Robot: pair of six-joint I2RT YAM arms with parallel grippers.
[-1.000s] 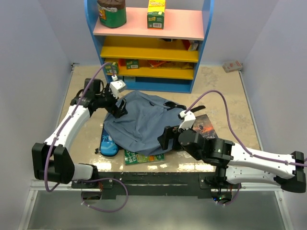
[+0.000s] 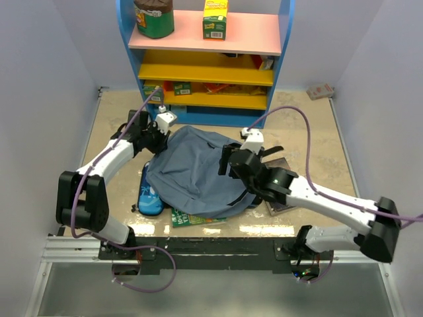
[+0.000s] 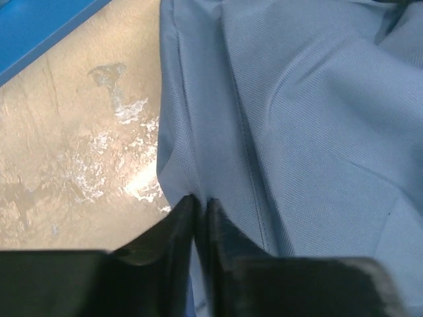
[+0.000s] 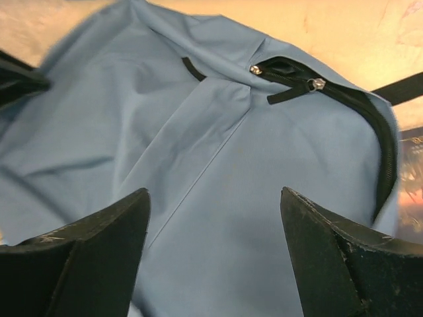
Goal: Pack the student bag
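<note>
The grey-blue fabric bag (image 2: pixel 192 173) lies flat and wrinkled on the floor. In the right wrist view its black zipper (image 4: pixel 360 102) runs along one edge. At its upper-left edge is my left gripper (image 2: pixel 160 143); in the left wrist view the fingertips (image 3: pixel 192 206) are nearly together, with a narrow fold of the fabric between them. My right gripper is open over the right part of the bag, its fingers (image 4: pixel 109 241) wide apart with no object held between them.
A blue pouch (image 2: pixel 150 197) lies left of the bag, and a green book (image 2: pixel 188 220) sticks out below it. To the right, a dark book (image 2: pixel 277 168) is partly hidden by the right arm. A shelf (image 2: pixel 205 66) holding boxes stands behind. Bare floor shows at far right.
My right gripper has moved toward the back across the bag from its lower right. The left arm has shifted slightly right, and its fingers have narrowed at the bag's edge.
</note>
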